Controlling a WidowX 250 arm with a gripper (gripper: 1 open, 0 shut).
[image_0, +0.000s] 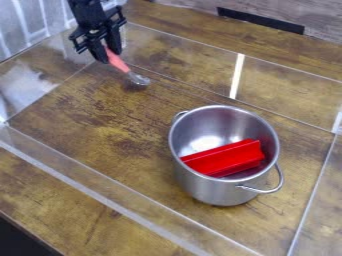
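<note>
My gripper (107, 50) is at the upper left, over a red-handled spoon (120, 66) that has a silver head and slants toward the lower right. The handle's upper end is among the fingers; whether they are closed on it is unclear. A steel pot (190, 176) with two side handles stands at the lower right, with red blocks (227, 156) inside.
The wooden table (94, 160) is bare across the middle and lower left. A white strip (238, 76) lies at the upper right. Clear edges run around the work area.
</note>
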